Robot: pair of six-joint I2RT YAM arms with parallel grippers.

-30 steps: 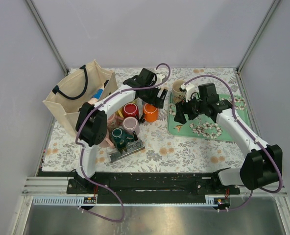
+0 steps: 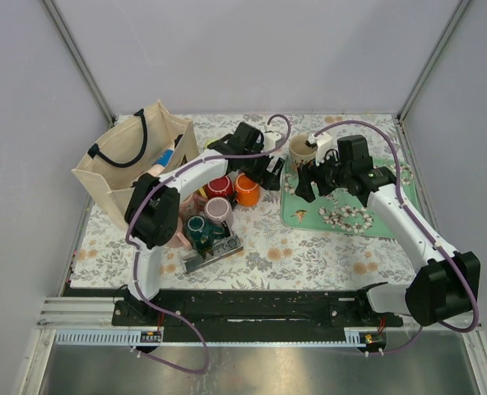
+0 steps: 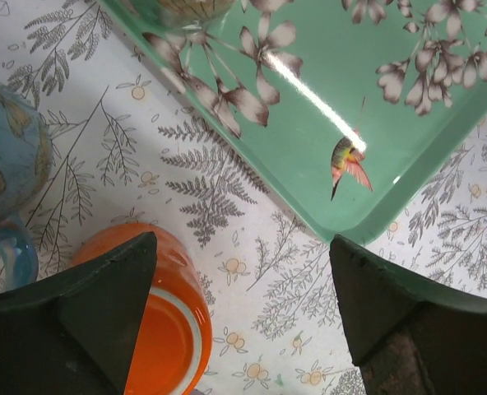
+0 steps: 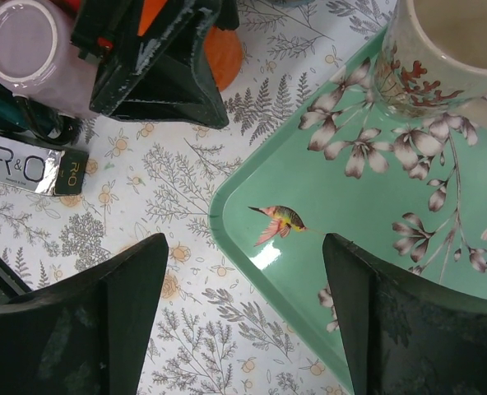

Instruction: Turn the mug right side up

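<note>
An orange mug lies beneath my open left gripper, beside a blue patterned mug in the left wrist view. A cream mug with a brown print stands on the green tray at its back left. My right gripper hangs over the tray's near left corner, its fingers apart and empty.
Several mugs, among them a pink one, crowd the left beside a cream bag and a silver R&O box. Bare patterned cloth lies in front of the tray.
My left arm has shifted slightly, and the right arm has moved a little right from where it was about a second ago. The objects look unmoved, except the orange mug, which has shifted slightly left.
</note>
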